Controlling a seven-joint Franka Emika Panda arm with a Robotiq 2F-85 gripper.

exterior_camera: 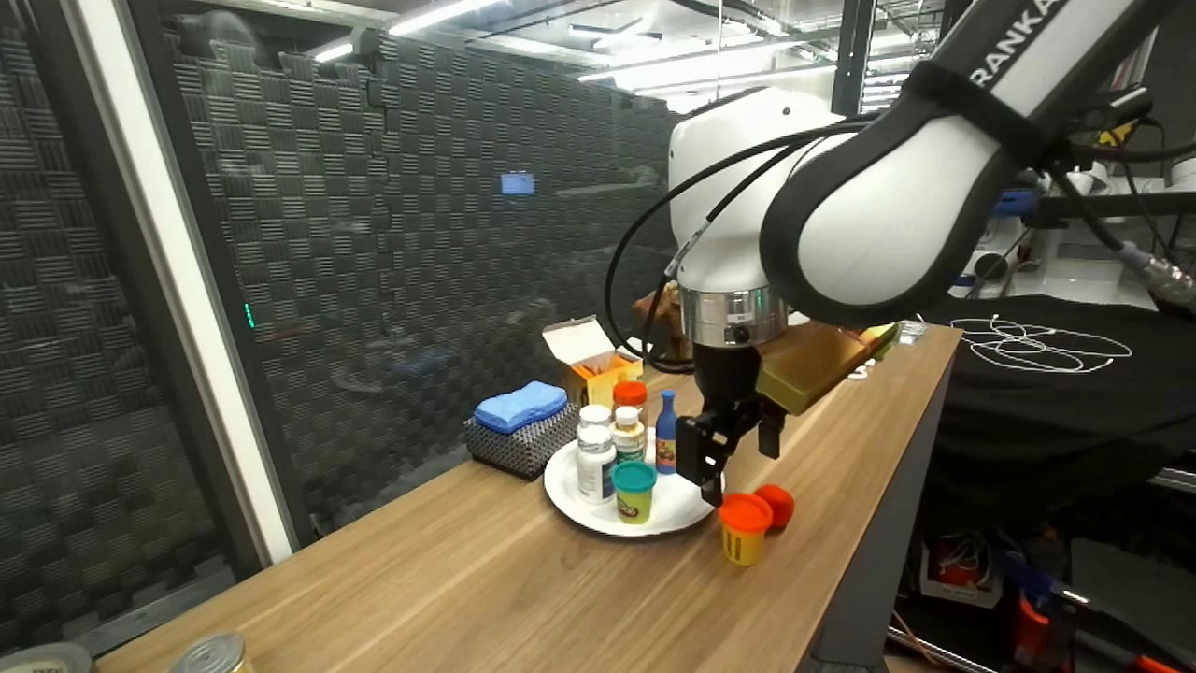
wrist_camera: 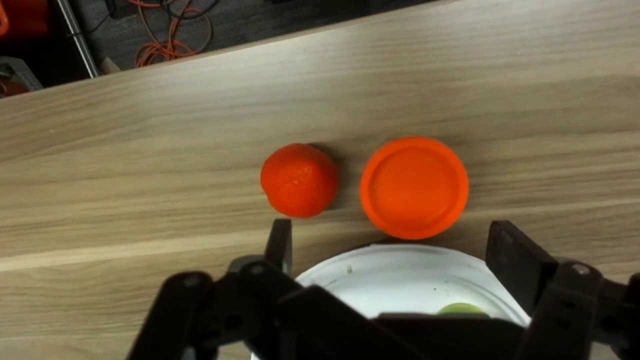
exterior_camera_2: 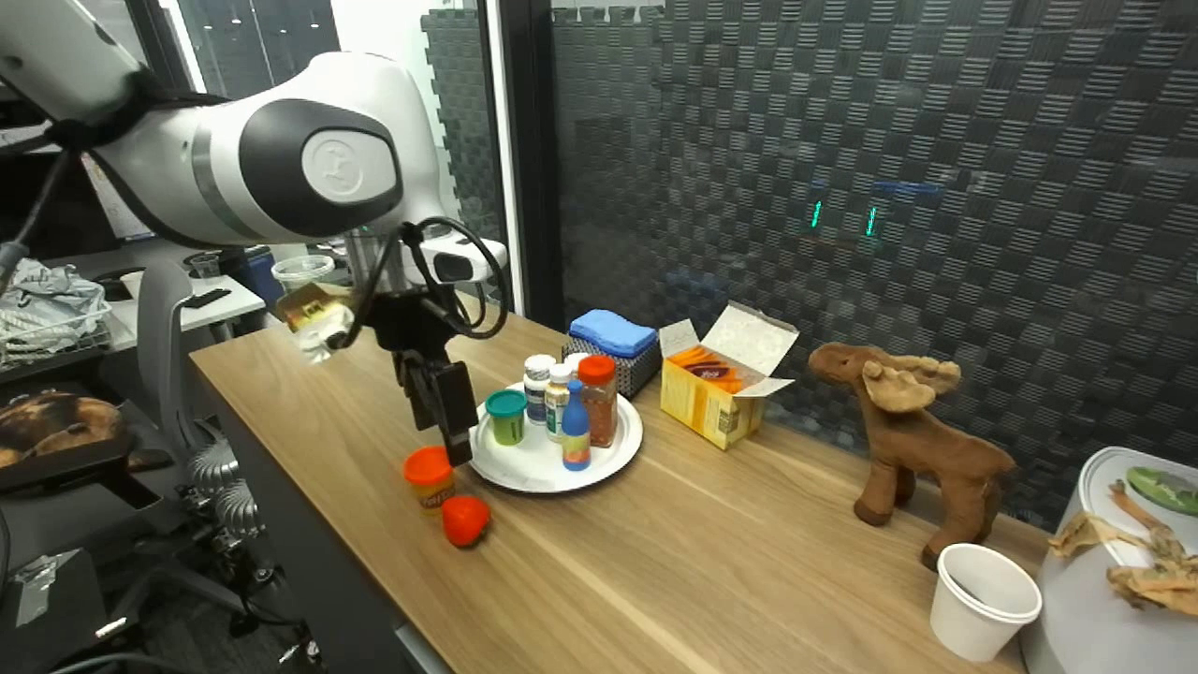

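My gripper stands open above the table, its two fingers apart and nothing held between them. Close by on the wood is a yellow tub with an orange lid (wrist_camera: 414,188), just outside the rim of the white plate (exterior_camera_2: 517,477). A round red-orange object (wrist_camera: 299,180) lies beside that tub, a small gap between them in the wrist view. On the plate are a green tub with a teal lid (exterior_camera: 633,492), a blue bottle (exterior_camera_2: 575,427), white bottles (exterior_camera: 595,465) and a red-capped jar (exterior_camera_2: 598,401).
Behind the plate sit a dark mesh box with a blue cloth (exterior_camera: 521,406) and an open yellow carton (exterior_camera_2: 712,388). A brown plush moose (exterior_camera_2: 915,449) and white cups (exterior_camera_2: 983,601) stand farther along. The table's front edge runs near the orange-lidded tub.
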